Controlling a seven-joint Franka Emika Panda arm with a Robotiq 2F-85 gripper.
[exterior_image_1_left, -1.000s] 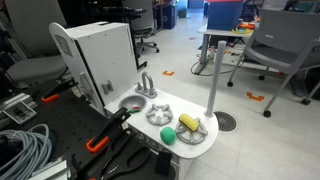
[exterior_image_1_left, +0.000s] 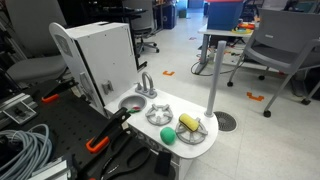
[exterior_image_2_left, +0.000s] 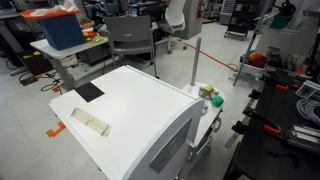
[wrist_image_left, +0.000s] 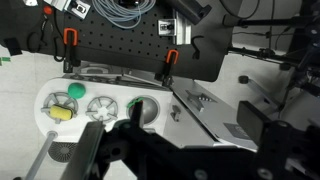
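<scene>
A white toy kitchen counter (exterior_image_1_left: 190, 149) carries two ring-shaped burners, a round sink (exterior_image_1_left: 132, 103) and a grey faucet (exterior_image_1_left: 146, 86). Across the right burner rests a yellow object (exterior_image_1_left: 188, 122), and a green ball (exterior_image_1_left: 168, 134) lies near the counter's front edge. Something small with green on it shows in the sink, too small to name. Seen from above, the green ball (wrist_image_left: 76, 90) and yellow object (wrist_image_left: 61, 114) are left of my gripper. Its dark fingers stand wide apart, open, with nothing held between them. Neither exterior view shows the gripper clearly.
A tall white cabinet (exterior_image_1_left: 101, 60) stands beside the sink end, and a pale post (exterior_image_1_left: 217, 75) rises at the counter's other end. The black table (exterior_image_1_left: 60, 125) holds coiled cable (exterior_image_1_left: 26, 155) and orange-black clamps. Chairs stand beyond on open floor.
</scene>
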